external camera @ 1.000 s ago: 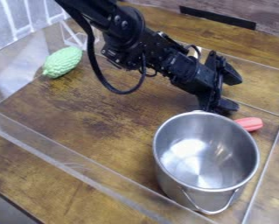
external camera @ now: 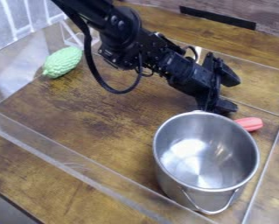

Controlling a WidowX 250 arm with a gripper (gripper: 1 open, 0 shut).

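Observation:
My black arm reaches from the top left to the right side of the wooden surface, its gripper (external camera: 223,91) low behind a steel pot (external camera: 205,156). The gripper's two fingers look spread apart. A pink object (external camera: 249,123) lies just right of the fingers, partly behind the pot. A pale green bumpy object (external camera: 61,62) lies at the far left. Something light behind the arm is mostly hidden.
A clear-walled tray (external camera: 72,151) encloses the work area on the wooden table. The left and middle floor of the tray is largely clear. The steel pot takes up the lower right.
The arm's upper links have shifted very slightly over the last second. The gripper, pot and other objects look unmoved.

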